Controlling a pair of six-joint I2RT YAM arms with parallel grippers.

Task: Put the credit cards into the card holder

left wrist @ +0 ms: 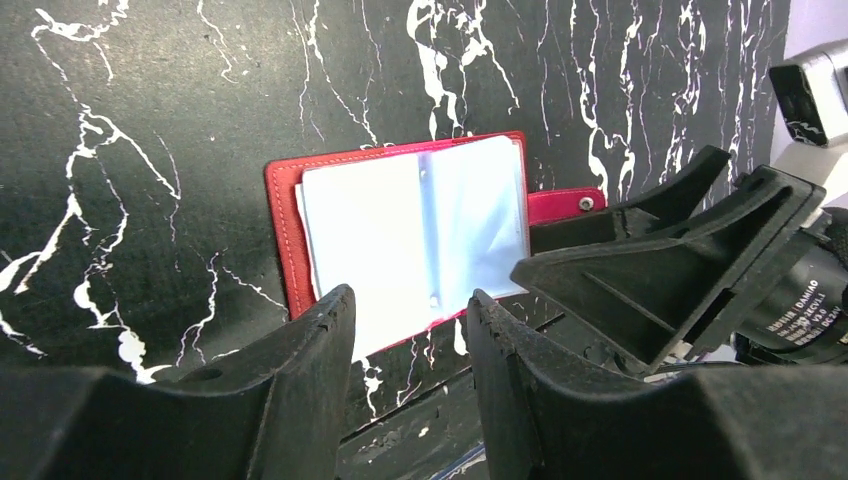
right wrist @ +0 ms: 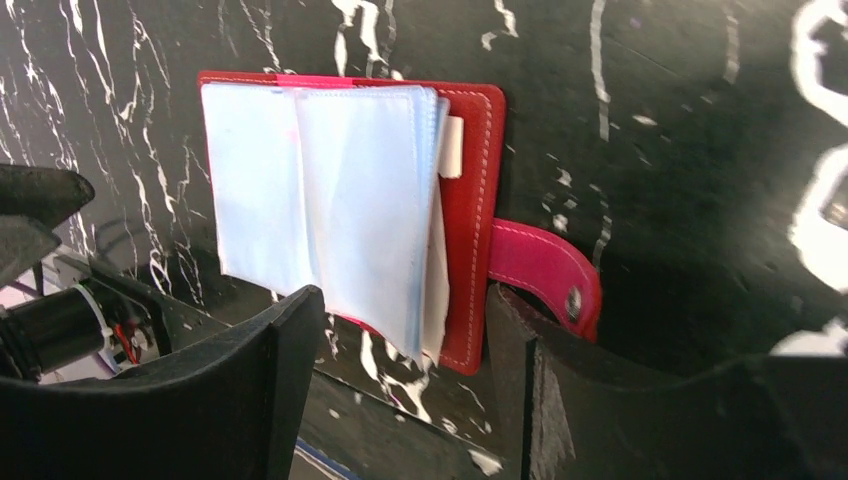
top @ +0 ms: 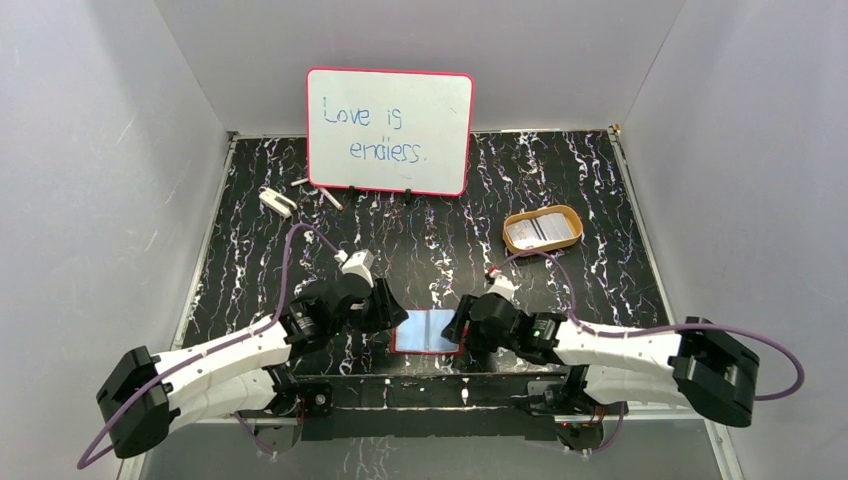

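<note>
The red card holder (top: 425,330) lies open near the table's front edge, its clear pale sleeves (left wrist: 365,240) face up and its pink strap (right wrist: 540,260) at its right. My left gripper is open just beside the holder, over its near side, nothing between the fingers. My right gripper is open at the holder's right edge, with nothing held. A tan box (top: 570,228) at the right holds white cards (top: 538,227).
A whiteboard (top: 390,110) stands at the back. A white eraser-like object (top: 278,203) and pens (top: 330,198) lie back left. The table's middle is clear.
</note>
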